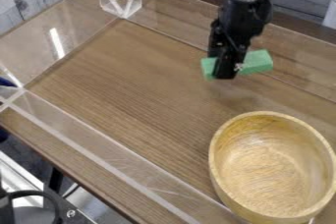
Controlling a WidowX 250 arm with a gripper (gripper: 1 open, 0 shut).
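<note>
My black gripper [226, 65] hangs from the top right over the wooden table, shut on a green object [256, 61] that sticks out to both sides of the fingers. The object's middle is hidden behind the fingers. Whether it touches the table is hard to tell.
A large round beige bowl [268, 166] stands at the front right. Clear plastic pieces lie at the back left and along the left edge. The middle and left of the tabletop [125, 100] are bare. Black cabling shows at the bottom left corner.
</note>
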